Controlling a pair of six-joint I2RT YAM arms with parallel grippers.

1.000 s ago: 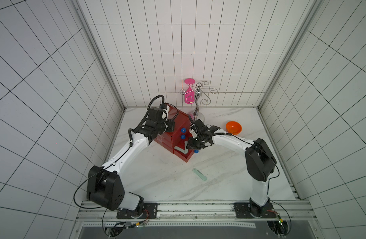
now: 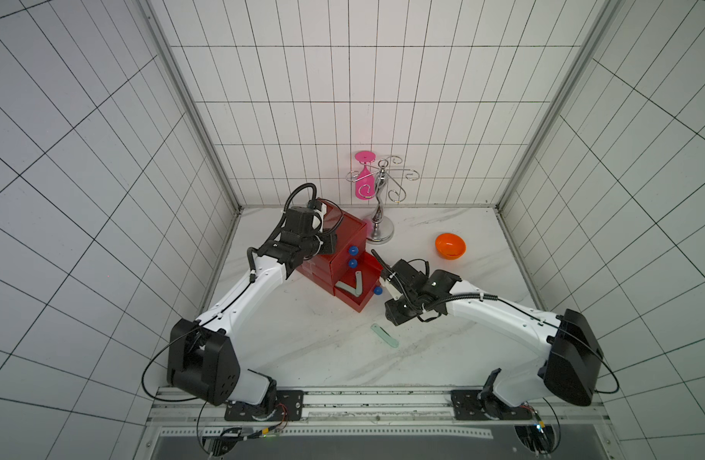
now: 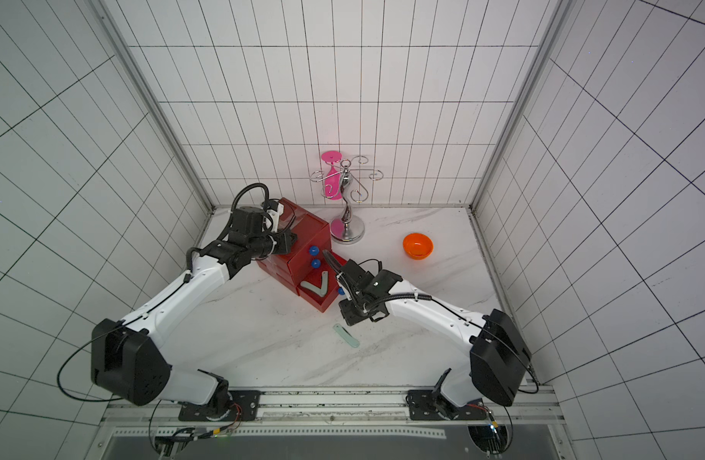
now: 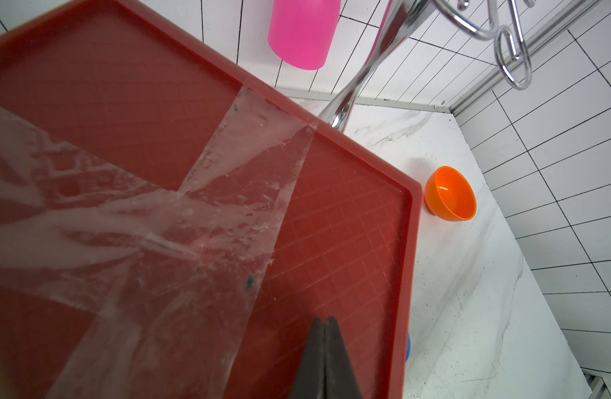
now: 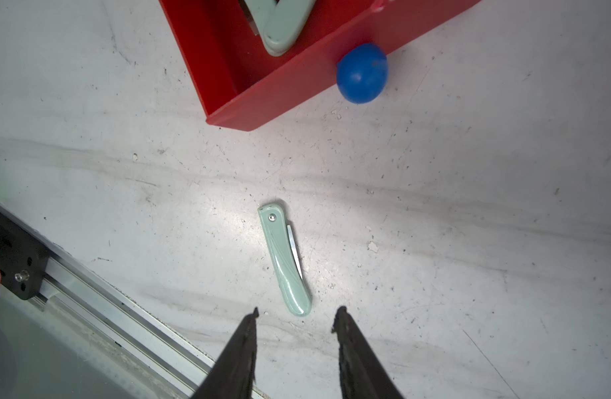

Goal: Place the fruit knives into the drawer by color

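Note:
A mint folded fruit knife (image 5: 279, 252) lies on the white counter (image 5: 451, 199) in front of the red drawer (image 5: 292, 79), which is pulled out of the red cabinet (image 3: 295, 230) with mint knives (image 5: 289, 23) inside and a blue knob (image 5: 362, 73) on its front. My right gripper hangs above the counter, part open and empty, its fingertips just below the loose knife in the right wrist view. My left gripper is shut over the cabinet's red top, nothing visible between its fingers.
A chrome rack (image 2: 381, 226) with a pink item (image 2: 364, 188) stands behind the cabinet. An orange bowl (image 2: 450, 245) sits at the back right. The counter right of the drawer is clear.
My right arm has moved from over the drawer toward the front, closer to the loose knife. My left arm is unchanged.

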